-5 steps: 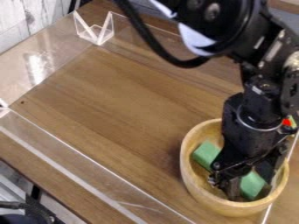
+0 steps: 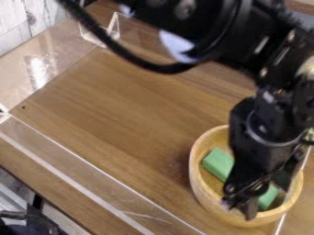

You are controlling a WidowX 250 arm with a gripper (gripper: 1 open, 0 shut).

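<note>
My black gripper [image 2: 255, 188] reaches down into a round wooden bowl [image 2: 211, 198] at the lower right of the camera view, its fingers open over a green block [image 2: 218, 162]. The block lies inside the bowl, partly hidden behind the fingers. The image of the gripper is somewhat blurred.
The wooden table [image 2: 113, 110] is clear across its middle and left. A clear plastic holder [image 2: 101, 27] stands at the back left. Clear edging runs along the left and front edges of the table. The arm hides much of the back right.
Compared with a second ago, the arm and gripper have shifted slightly, the wrist now a little further left. The bowl and block look nearly unchanged.
</note>
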